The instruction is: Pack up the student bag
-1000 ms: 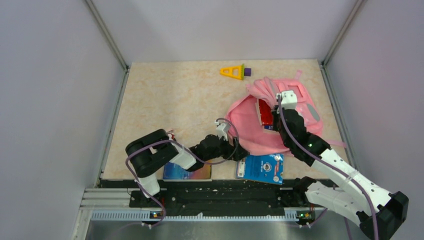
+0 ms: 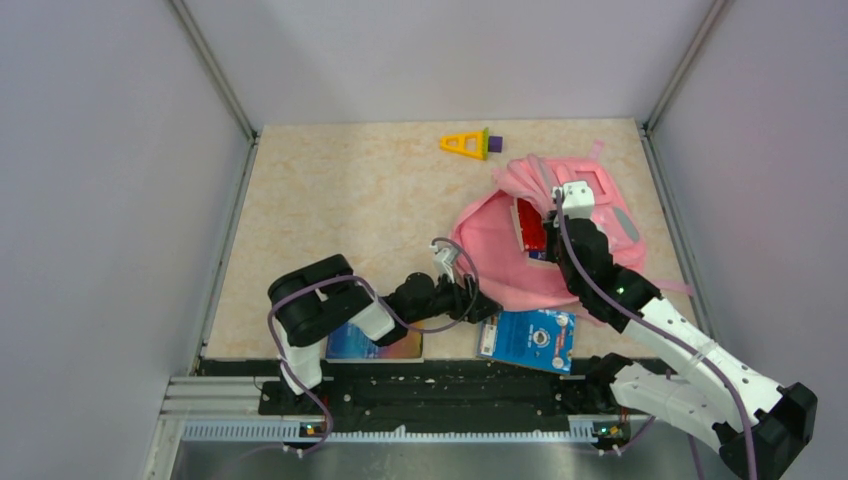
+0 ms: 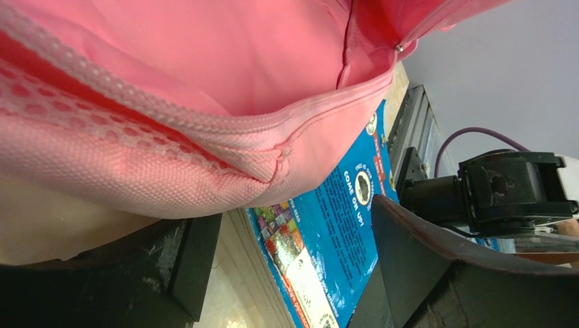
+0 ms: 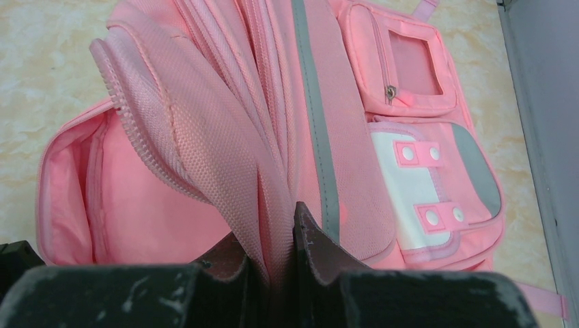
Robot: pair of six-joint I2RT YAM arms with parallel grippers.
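Observation:
The pink student bag (image 2: 500, 270) lies open on the right of the table with a red book (image 2: 528, 222) partly inside. My right gripper is shut on the bag's gathered fabric edge, lifting it over the opening. My left gripper stands open low at the front edge of the bag, above a blue book (image 2: 530, 338) lying just in front of it. Another colourful book (image 2: 355, 345) lies at the front left, partly under the left arm. A yellow toy (image 2: 462, 143) with a purple end sits behind the bag.
The back left of the tan table (image 2: 320, 190) is clear. The front table edge runs close below both books, and the right rail stands just beside the bag.
My left arm has shifted slightly right, and the blue book has moved slightly right and down. My right arm and the bag look unchanged.

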